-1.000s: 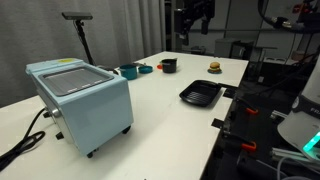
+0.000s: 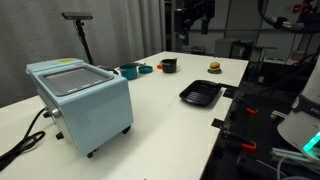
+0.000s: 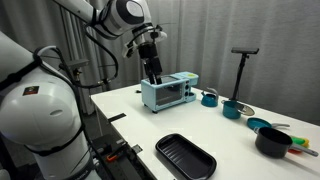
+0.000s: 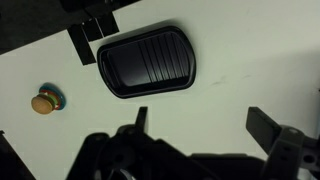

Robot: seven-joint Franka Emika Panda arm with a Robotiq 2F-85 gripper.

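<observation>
High above the white table, my gripper is open; its two fingers stand wide apart in the wrist view and only bare table shows between them. A black rectangular tray (image 4: 147, 61) with ridges on its floor lies flat below, looking empty; the first exterior view shows the same tray (image 2: 203, 94) near the table's edge. Past it sits a toy burger (image 4: 48, 98), also visible as the burger (image 2: 214, 67) in the first exterior view. A light blue toaster oven (image 2: 86, 103) stands on the table.
Blue pots (image 3: 209, 98), a black pot (image 3: 271, 143) and some colourful items (image 3: 301, 143) occupy another part of the table. A lamp-like stand (image 3: 241, 70) rises behind. Between the oven and the tray the tabletop (image 2: 160, 110) is clear.
</observation>
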